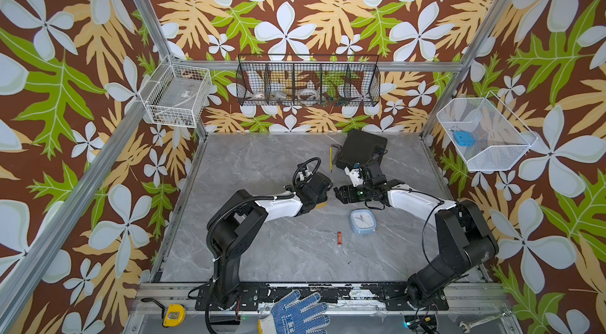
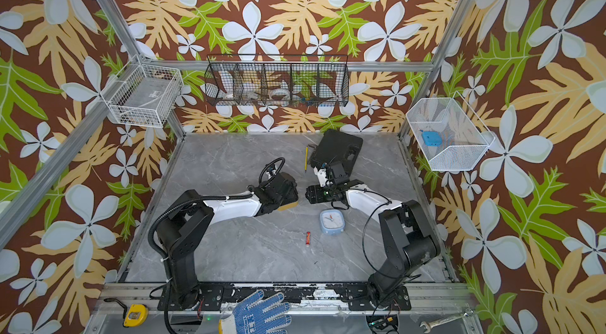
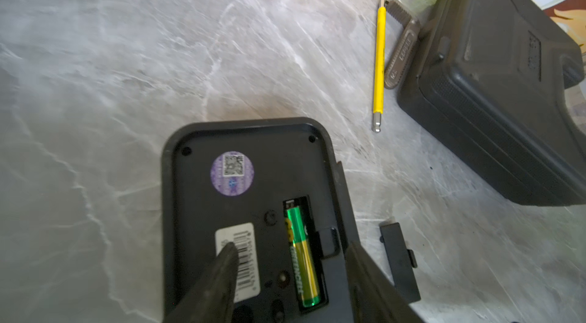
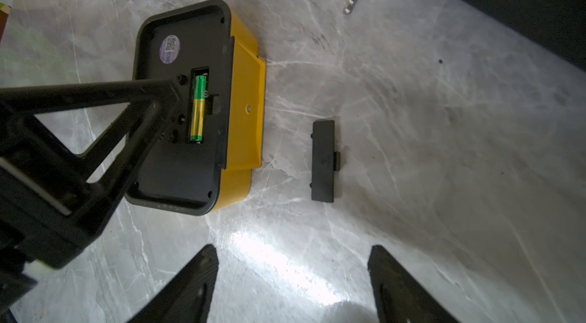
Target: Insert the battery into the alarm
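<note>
The yellow alarm (image 4: 241, 109) lies back up, its black back (image 3: 244, 146) showing an open compartment with a green-and-gold battery (image 3: 302, 259) in it. Its black cover (image 4: 322, 161) lies loose on the table to the right. My left gripper hovers over the alarm's back, fingers apart at either side of the battery compartment, holding nothing visible. My right gripper is open over bare table near the cover, nothing between its fingers.
A black case (image 3: 488, 79), a yellow pen-like tool (image 3: 379, 60) and a grey utility knife (image 3: 401, 54) lie behind. A blue clock (image 1: 363, 221) and a red battery (image 1: 339, 237) lie nearer the front. The left of the table is clear.
</note>
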